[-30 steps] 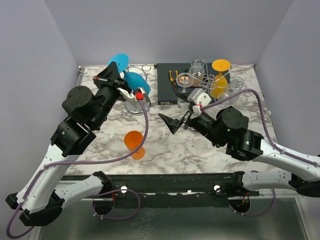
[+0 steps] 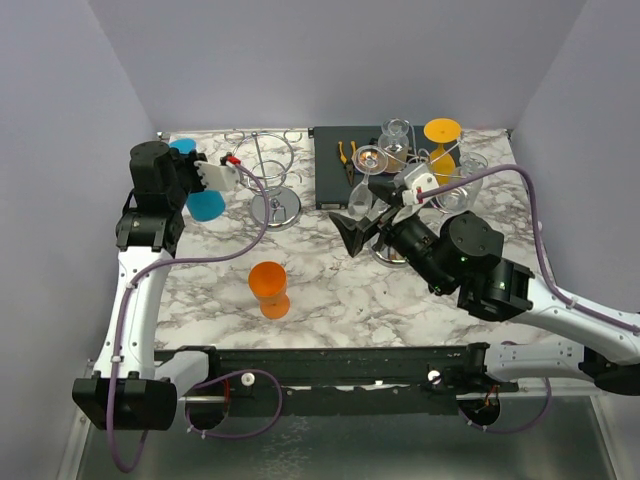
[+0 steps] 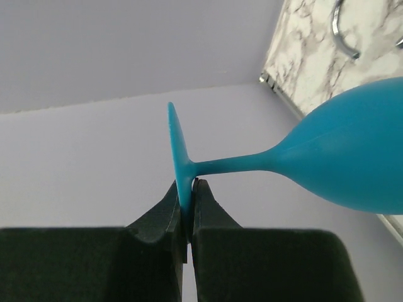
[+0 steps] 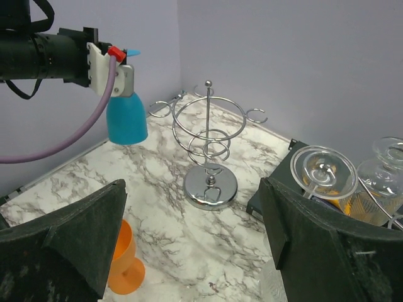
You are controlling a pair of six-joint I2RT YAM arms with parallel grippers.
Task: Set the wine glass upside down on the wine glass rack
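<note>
In the top view my left gripper (image 2: pixel 195 170) is at the back left, shut on a blue wine glass (image 2: pixel 205 205). The left wrist view shows the glass (image 3: pixel 340 145) on its side, its base between the fingers. In the right wrist view its bowl (image 4: pixel 126 119) points downward, left of an empty chrome rack (image 4: pixel 211 189). My right gripper (image 2: pixel 365 220) stands open in front of a second rack holding several clear glasses (image 2: pixel 395 145) and a yellow glass (image 2: pixel 440 131).
An orange glass (image 2: pixel 268 282) stands on the marble table at front centre-left. A dark mat (image 2: pixel 330 185) with pliers (image 2: pixel 347 165) lies at the back. Grey walls bound the table; its left middle is clear.
My left gripper, with the blue glass, has swung left, away from over the left rack, and the glass has turned. The right arm is nearly still.
</note>
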